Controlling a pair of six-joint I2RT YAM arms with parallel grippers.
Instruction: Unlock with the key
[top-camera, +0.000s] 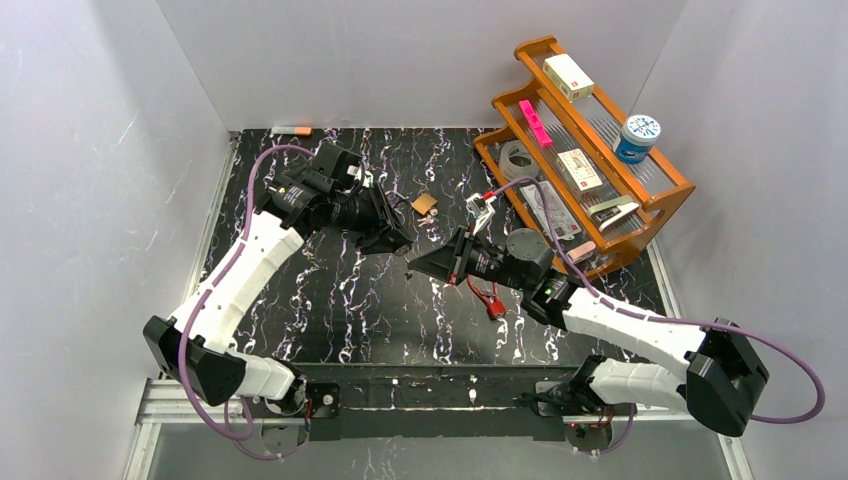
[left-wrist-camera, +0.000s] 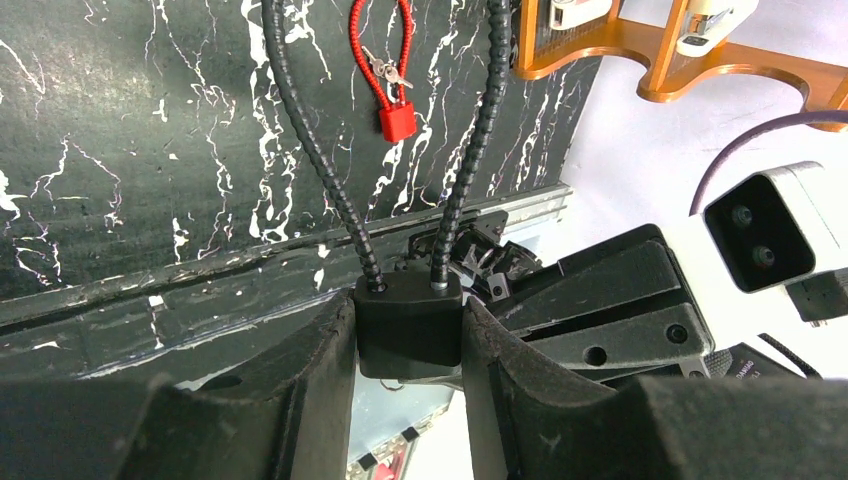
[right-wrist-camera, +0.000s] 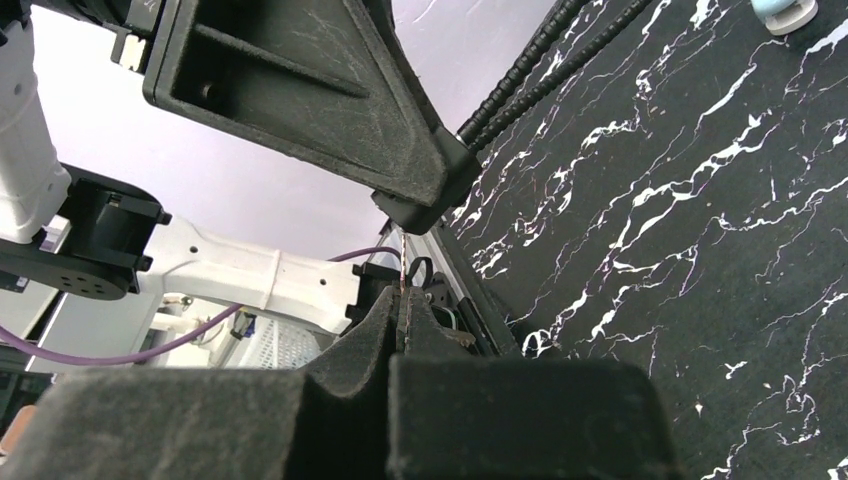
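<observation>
In the left wrist view a black padlock body (left-wrist-camera: 410, 330) with a long black braided shackle (left-wrist-camera: 318, 150) is gripped between the fingers of my left gripper. My right gripper is shut, pointing up at the lock's underside. From its tips a thin key blade (right-wrist-camera: 403, 252) rises to the lock's lower corner (right-wrist-camera: 415, 213); whether it is inside the keyhole I cannot tell. Seen from above, the left gripper (top-camera: 402, 243) and the right gripper (top-camera: 412, 264) nearly meet over the table's middle.
A red cable lock (top-camera: 495, 308) with keys lies on the dark marbled table. Farther back is a brass padlock (top-camera: 424, 205) with its keys (top-camera: 428, 219). An orange wooden shelf (top-camera: 600, 150) fills the back right. The table's left front is clear.
</observation>
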